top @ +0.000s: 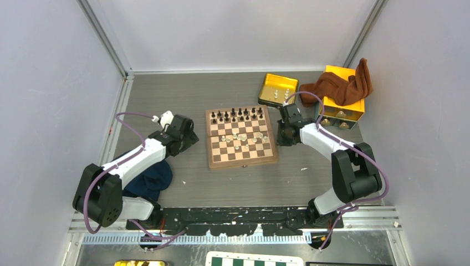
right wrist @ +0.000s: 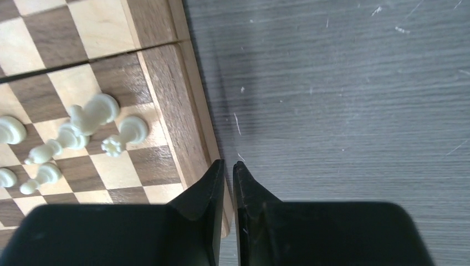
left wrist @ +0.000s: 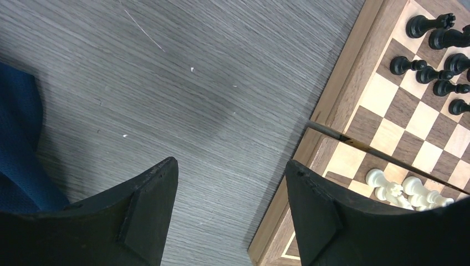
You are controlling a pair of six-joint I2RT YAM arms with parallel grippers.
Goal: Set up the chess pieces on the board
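The chessboard [top: 240,161] has black pieces [left wrist: 424,25] standing along its far side. White pieces [right wrist: 94,113] are scattered over the near half, standing upright. My left gripper hangs left of the board, open and empty, with grey table between its fingers. My right gripper is at the board's right edge, its fingertips nearly together, with no piece visible between them.
A yellow tray [top: 268,82] with several white pieces sits behind the board's right. A yellow box [top: 337,108] with brown cloth is at the right, dark blue cloth [top: 152,183] at the left. Front table is clear.
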